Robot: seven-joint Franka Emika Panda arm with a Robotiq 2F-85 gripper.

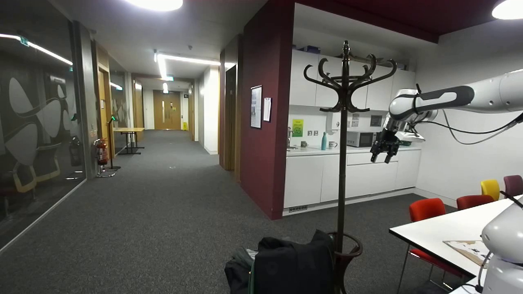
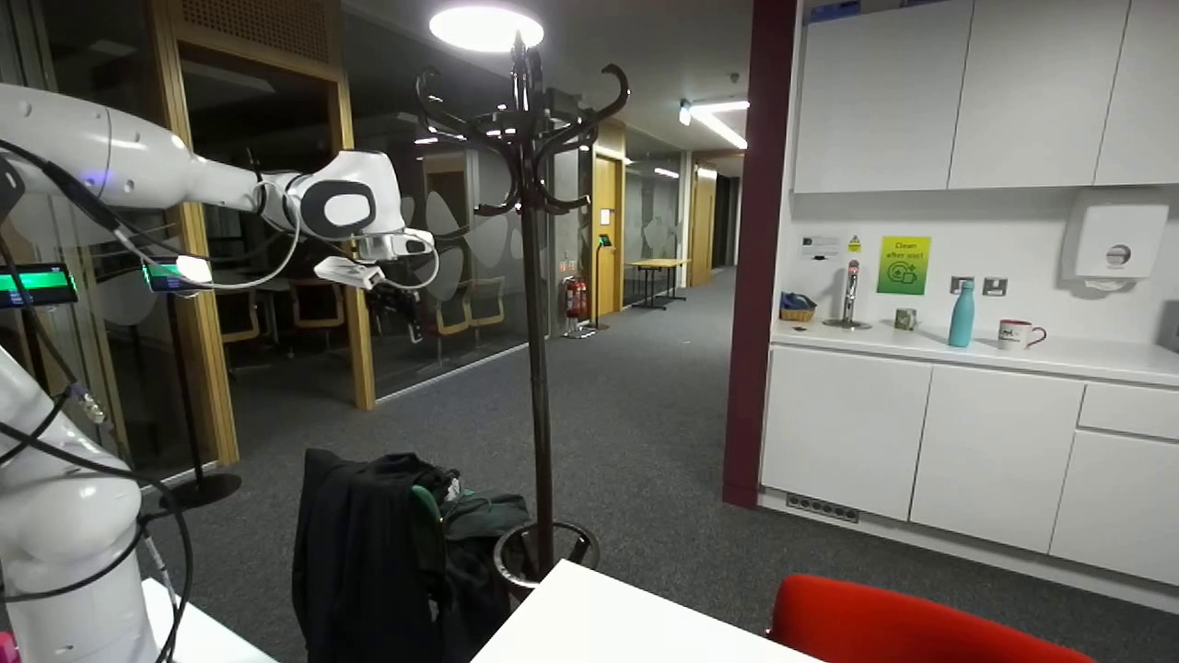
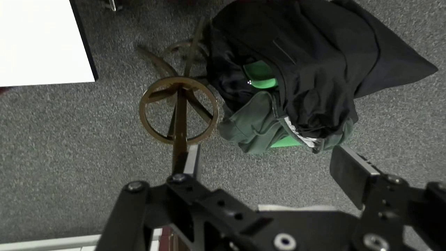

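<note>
My gripper is open, with nothing between its wide-spread fingers. It points down over the grey carpet in the wrist view. In exterior view 1 the gripper [image 1: 382, 159] hangs in the air to the right of the dark wooden coat stand [image 1: 343, 176]. The stand's ring and pole [image 3: 179, 117] show beside the left finger in the wrist view; I cannot tell from there how near they are. A chair draped with black and grey-green clothes [image 3: 301, 62] stands on the floor below. In exterior view 2 the fingers are dark and hard to make out.
A white table [image 3: 41, 42] and a red chair [image 2: 906, 619] are near the arm's base. Along the kitchen counter [image 2: 995, 354] stand a teal bottle [image 2: 962, 315] and a mug [image 2: 1019, 333]. Open carpet [image 1: 162, 210] stretches down the corridor.
</note>
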